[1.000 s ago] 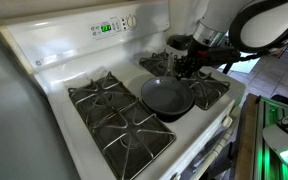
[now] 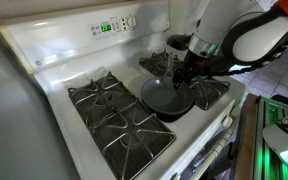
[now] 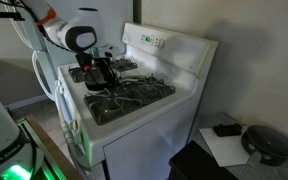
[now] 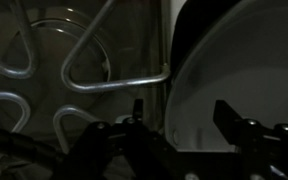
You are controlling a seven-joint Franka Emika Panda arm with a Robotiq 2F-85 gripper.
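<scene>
A dark, round pan (image 2: pixel 164 98) sits on the stovetop between the left and right burner grates in exterior view 1. At its right-hand rim, close to the pan, is my gripper (image 2: pixel 174 78). The wrist view has the pan's curved wall (image 4: pixel 214 85) filling the right side, with its rim running down between the two fingertips of my gripper. Those fingers stand apart, and I cannot tell whether either one touches the pan. Exterior view 2 shows the arm over the stove, the gripper and pan blending into one dark shape.
Black burner grates (image 2: pixel 122 125) lie left of the pan, with another grate (image 2: pixel 212 90) under the arm. The white back panel (image 2: pixel 84 35) rises behind the stove. A black pot (image 3: pixel 269 145) and white paper (image 3: pixel 224 146) rest on the counter at right.
My gripper has come down and to the left, from above the right grate to the pan's rim. The pan looks to be in the same place.
</scene>
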